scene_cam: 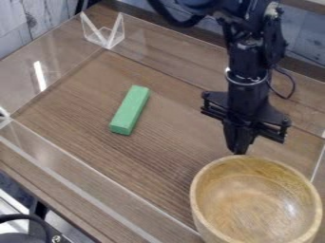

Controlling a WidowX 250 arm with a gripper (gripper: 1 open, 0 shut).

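Note:
A black robot arm reaches down from the top of the camera view, its gripper (238,140) low over the wooden table just behind a large tan bowl (254,205) at the bottom right. Whether the fingers are open or shut is hard to tell at this size. A green rectangular block (129,109) lies on the table to the left of the arm, well apart from it.
The wooden table (89,152) is mostly clear at the centre and left. A clear plastic V-shaped piece (105,30) stands at the back left, and dark cables show at the bottom left corner. A wall borders the table at the back right.

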